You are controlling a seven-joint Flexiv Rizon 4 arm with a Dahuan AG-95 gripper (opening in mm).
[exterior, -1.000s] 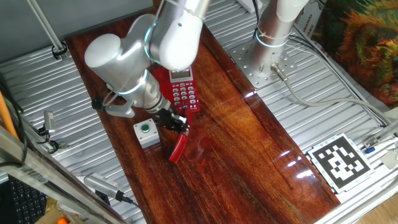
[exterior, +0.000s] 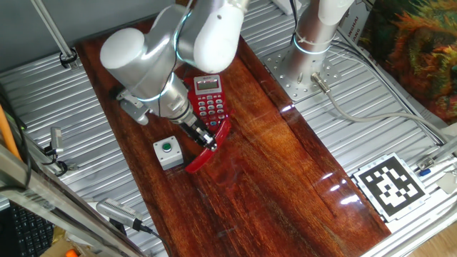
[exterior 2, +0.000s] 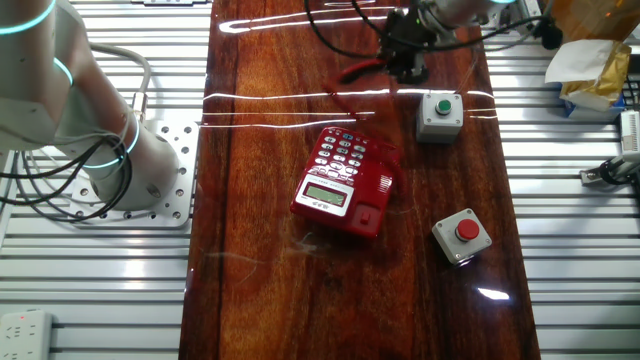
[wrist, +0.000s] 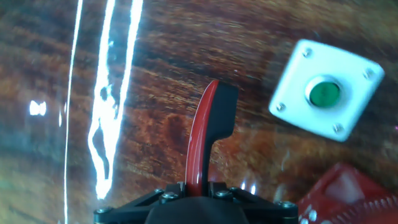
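Note:
A red telephone handset (exterior: pixel 199 162) with a black inner side is held above the wooden table, my gripper (exterior: pixel 212 145) shut around its grip. In the wrist view, one end of the handset (wrist: pixel 198 138) reaches forward from between the fingers; the rest is hidden by the gripper. Behind it lies the red telephone base (exterior: pixel 210 101), its keypad and screen face up. From the second exterior view the handset (exterior 2: pixel 352 75) is blurred, off the keypad end of the telephone base (exterior 2: pixel 330 196), and apart from it.
A white box with a green button (exterior: pixel 168 152) stands close beside the handset. Another box, with a red button (exterior 2: pixel 462 237), sits near the table edge beside the phone. Bare wooden tabletop (exterior: pixel 264 193) spreads away from the phone.
The handset has turned: its lower end has swung left toward the green-button box, and more of its upper end shows beside the gripper. My grip on it continues.

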